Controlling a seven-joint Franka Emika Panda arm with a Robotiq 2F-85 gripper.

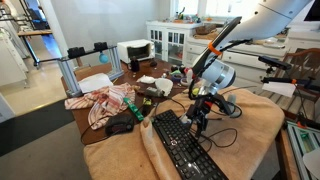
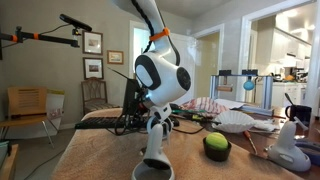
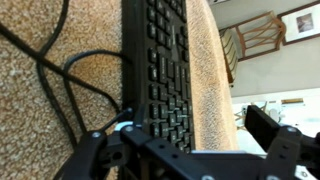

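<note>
A long black keyboard [image 1: 190, 148] lies on the tan cloth [image 1: 115, 155], slanting from the table's middle toward the front. My gripper [image 1: 199, 130] is low over the keyboard's right-hand long side. In the wrist view the gripper stands open, its dark fingers spread wide with the keys of the keyboard [image 3: 165, 70] in view beyond them. Nothing shows held between them. Whether the fingertips touch the keys, I cannot tell.
A black cable [image 3: 65, 75] loops over the cloth beside the keyboard. Left of the keyboard in exterior view 1 are a dark mouse [image 1: 120, 124] and a striped cloth [image 1: 100, 102]. Exterior view 2 shows a green ball [image 2: 216, 142] in a black cup.
</note>
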